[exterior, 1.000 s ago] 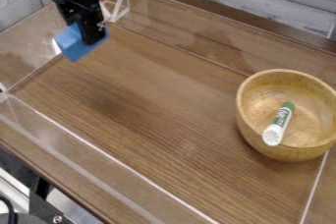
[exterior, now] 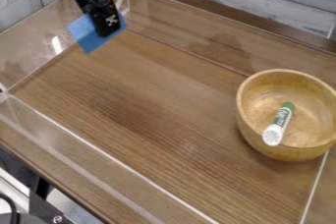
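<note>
My black gripper [exterior: 100, 14] is at the upper left of the camera view, shut on a blue object [exterior: 94, 33] that hangs below it, near the left wall of the wooden tray. The object's far side is hidden by the gripper.
A tan bowl [exterior: 289, 100] with a white-and-green tube [exterior: 277, 126] in it sits at the right. The middle of the wooden surface [exterior: 157, 120] is bare. Clear low walls edge the tray at left and back.
The gripper has moved up in the view and slightly right, carrying the blue object with it. The bowl and tube have not moved.
</note>
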